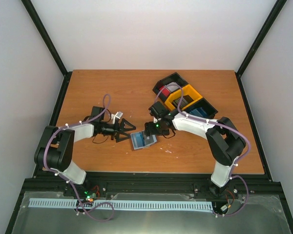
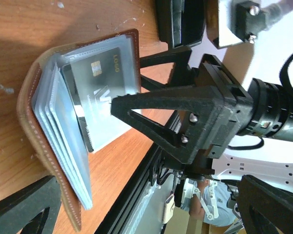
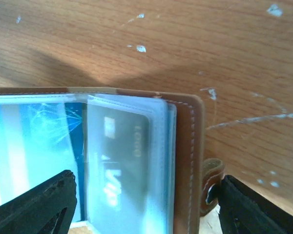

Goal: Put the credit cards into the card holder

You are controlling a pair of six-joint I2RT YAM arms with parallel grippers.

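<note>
The brown-edged card holder (image 1: 137, 141) lies spread open near the table's front, with clear sleeves inside. A dark grey card shows within a sleeve on one side; in the right wrist view this grey card (image 3: 119, 156) sits under clear plastic. My left gripper (image 1: 133, 132) is open at the holder's left side, its fingers wide apart in the left wrist view. Over the holder's right half, my right gripper is open, with the right-hand finger (image 3: 251, 207) close to the holder's strap (image 3: 212, 185). Whether that finger touches the strap cannot be told.
Behind my right arm stand joined bins: a black one (image 1: 158, 91) with red and whitish cards, a yellow one (image 1: 194, 93) with dark cards, and another black one (image 1: 211, 110) with blue cards. The table's left rear is bare.
</note>
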